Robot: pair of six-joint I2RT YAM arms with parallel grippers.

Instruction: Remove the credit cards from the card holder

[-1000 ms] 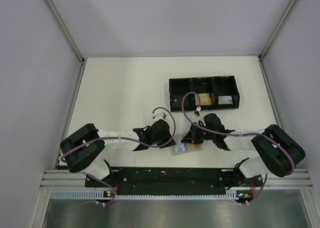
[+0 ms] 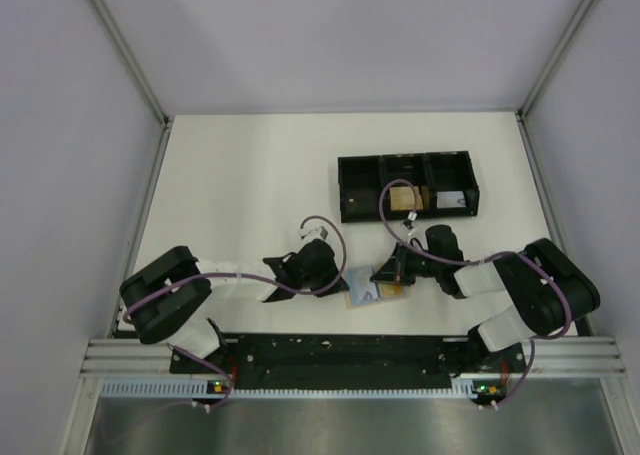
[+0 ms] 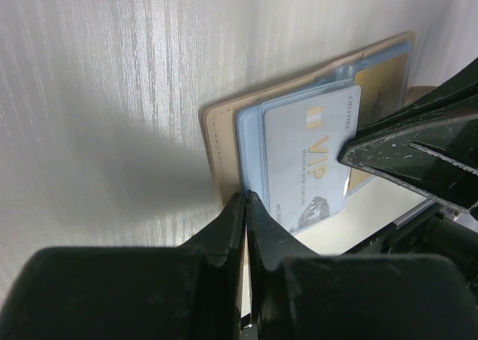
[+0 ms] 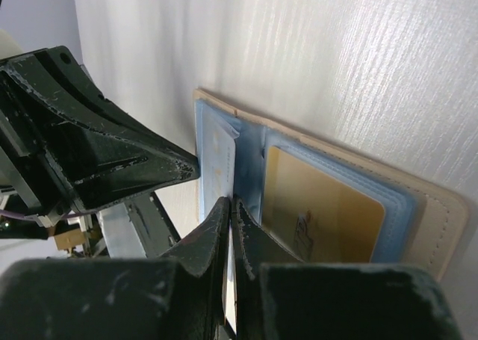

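Note:
The card holder (image 3: 220, 146) lies open on the table (image 2: 230, 165), with a silver VIP card (image 3: 302, 153) in a blue sleeve and a gold card (image 4: 321, 205) beside it. My left gripper is at the holder's near edge by the VIP card; whether its fingertips grip anything I cannot tell. My right gripper is shut at the VIP card's pocket, its tips over the card's edge between the two pockets.
A black compartment organiser (image 2: 360, 190) holding some cards stands behind the holder. The table to the left and back is clear.
Since about a second ago my right gripper has shifted slightly to the right, and my left has moved very slightly. Little differs from a second ago.

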